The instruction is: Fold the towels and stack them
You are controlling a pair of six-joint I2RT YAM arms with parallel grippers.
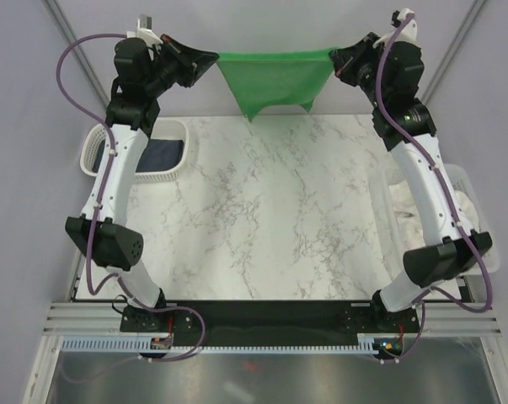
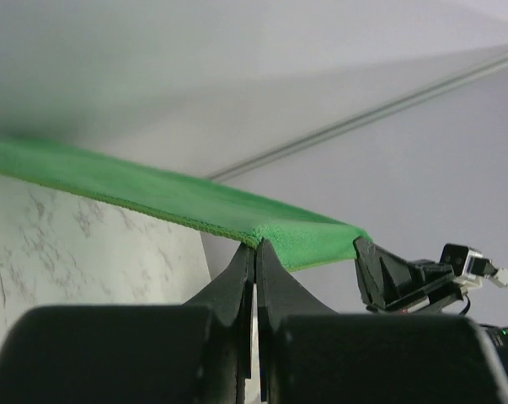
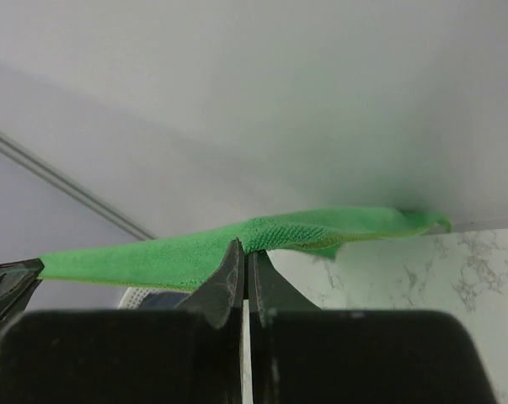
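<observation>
A green towel (image 1: 275, 80) hangs stretched between my two grippers at the back of the table in the top view, its lower edge near the far table edge. My left gripper (image 1: 210, 59) is shut on its left top corner; in the left wrist view the cloth runs into the closed fingertips (image 2: 262, 252). My right gripper (image 1: 338, 59) is shut on the right top corner, the gathered cloth showing at its tips in the right wrist view (image 3: 245, 257).
A white basket (image 1: 168, 172) with a dark folded cloth (image 1: 159, 158) stands at the left. A translucent bin (image 1: 393, 244) holding pale cloth is at the right. The marble table (image 1: 254, 219) is clear in the middle, with a wall behind.
</observation>
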